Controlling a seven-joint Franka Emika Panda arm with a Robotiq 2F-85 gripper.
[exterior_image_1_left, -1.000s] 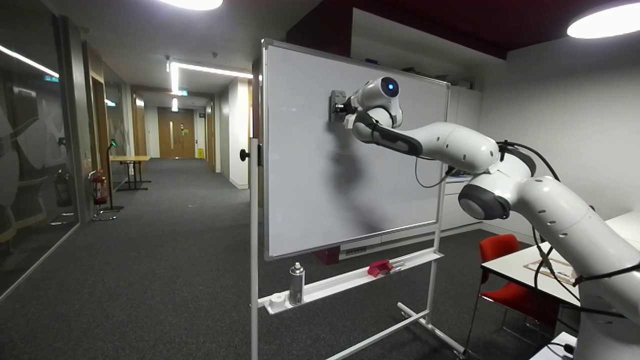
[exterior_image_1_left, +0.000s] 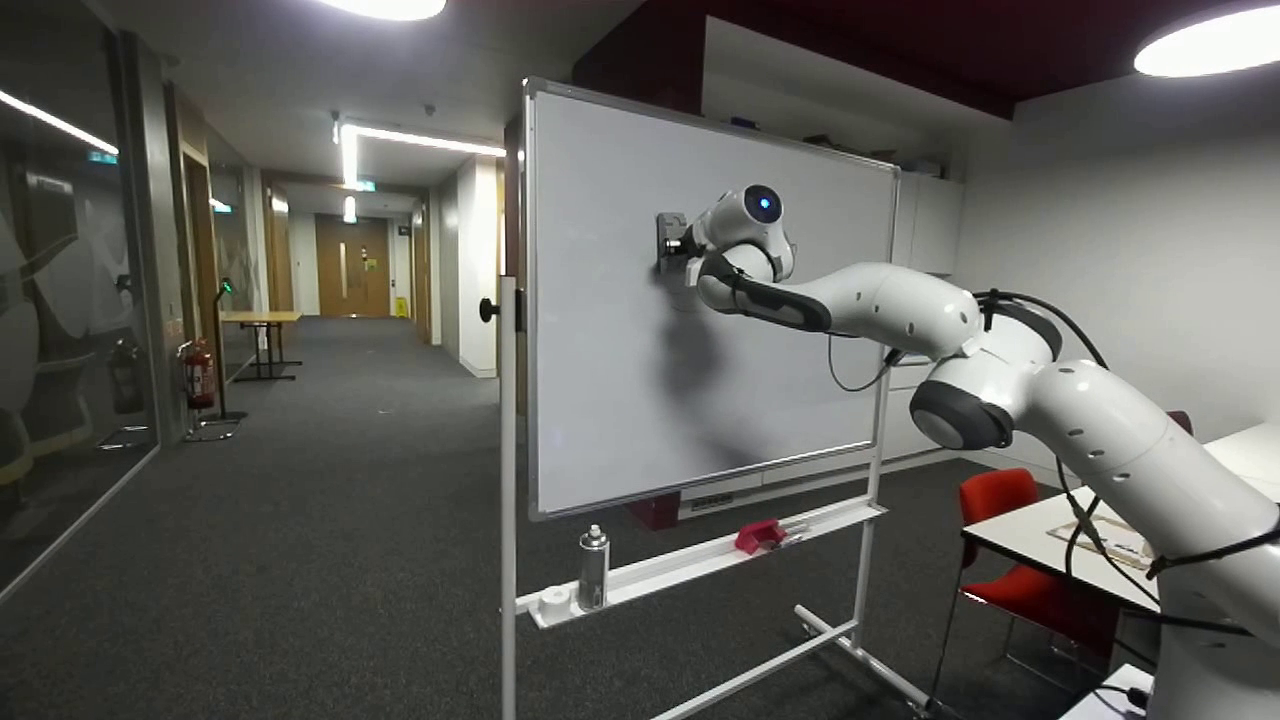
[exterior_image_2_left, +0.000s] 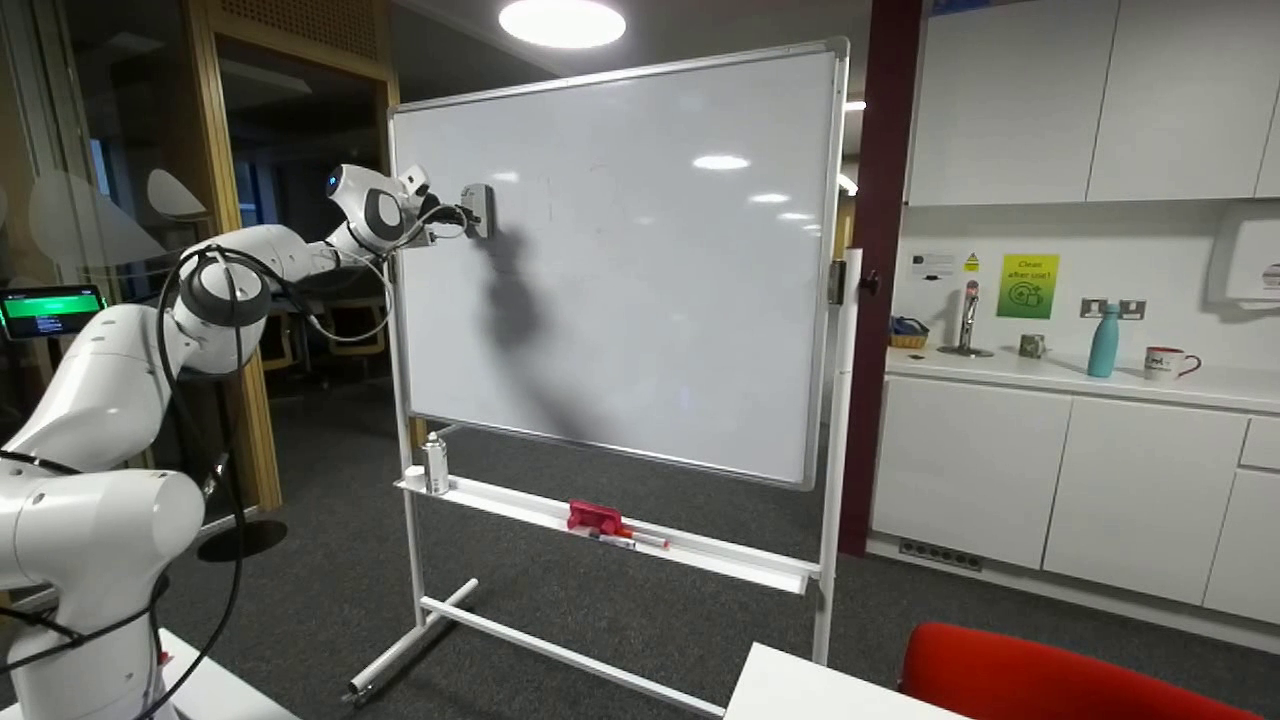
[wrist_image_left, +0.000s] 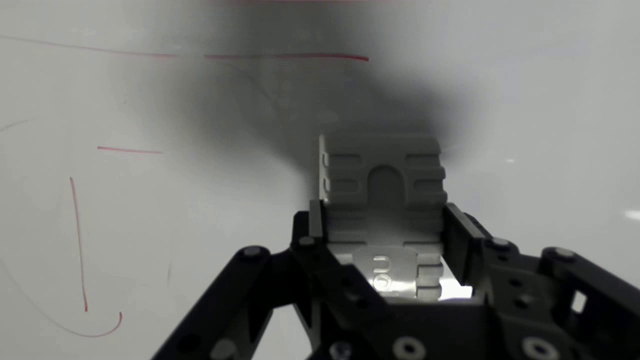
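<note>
My gripper is shut on a grey whiteboard eraser (wrist_image_left: 387, 180), one finger on each side of it. In both exterior views the eraser (exterior_image_1_left: 671, 240) (exterior_image_2_left: 477, 210) is up against the whiteboard (exterior_image_1_left: 720, 396) (exterior_image_2_left: 672, 300), in the board's upper part; whether its whole face touches cannot be made out. Several red marks show on the board in the wrist view: a long line (wrist_image_left: 288, 56) above the eraser, a short dash (wrist_image_left: 129, 150), an upright stroke (wrist_image_left: 78, 240) and a faint curve (wrist_image_left: 99, 335) to the left.
Below the board, a tray (exterior_image_2_left: 720, 558) carries a spray can (exterior_image_2_left: 435, 464), a red holder (exterior_image_2_left: 594, 517) and markers (exterior_image_2_left: 644, 536). A table (exterior_image_1_left: 1032, 534) and red chair (exterior_image_1_left: 998, 494) stand to the right in exterior view 1. The board's face is otherwise clear.
Still holding the eraser, my gripper has moved down the board and slightly to the left in exterior view 1. The arm has lowered with it.
</note>
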